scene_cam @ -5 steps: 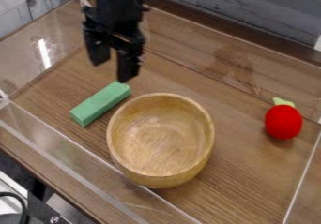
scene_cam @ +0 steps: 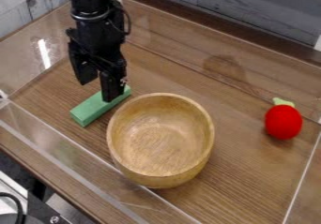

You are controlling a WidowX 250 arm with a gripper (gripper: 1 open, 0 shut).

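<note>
My gripper [scene_cam: 98,75], black, hangs open over a mint-green block [scene_cam: 96,108] that lies on the wooden table at left of centre, its fingertips above the block's upper end. A tan bowl [scene_cam: 160,140] sits just right and in front of the block. A red tomato-like object [scene_cam: 282,122] with a green top is at the right.
The wooden table [scene_cam: 213,50] is clear across the back and middle. A pale wall stands at the upper left, and a dark cable shows at the lower left corner.
My gripper has moved slightly left and down toward the green block in the last moment. The objects have stayed in place.
</note>
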